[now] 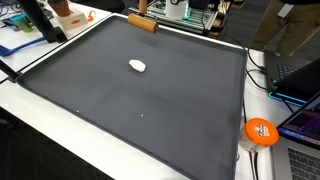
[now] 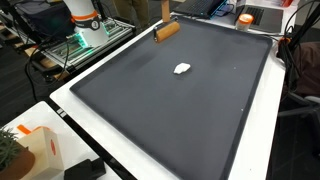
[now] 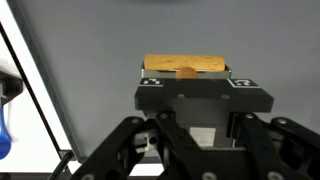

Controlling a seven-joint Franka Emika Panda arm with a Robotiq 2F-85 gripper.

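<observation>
A wooden piece shaped like a mallet hangs head down over the far end of the dark mat, its bar-shaped head (image 1: 142,22) lowest and a lighter handle (image 1: 143,6) rising out of the frame. In exterior view 2 the head (image 2: 167,32) appears near the mat's far left edge; whether it touches the mat I cannot tell. From the wrist, my gripper is shut on the handle, with the head (image 3: 185,62) showing just beyond the marked fingers. A small white object (image 1: 137,66) lies on the mat, apart from the wooden piece.
The dark mat (image 1: 150,110) is mostly clear, bordered by white tabletop. An orange-lidded jar (image 1: 260,133) stands beside its near right edge, close to a laptop (image 1: 300,157) and cables. Assorted items crowd the far left corner.
</observation>
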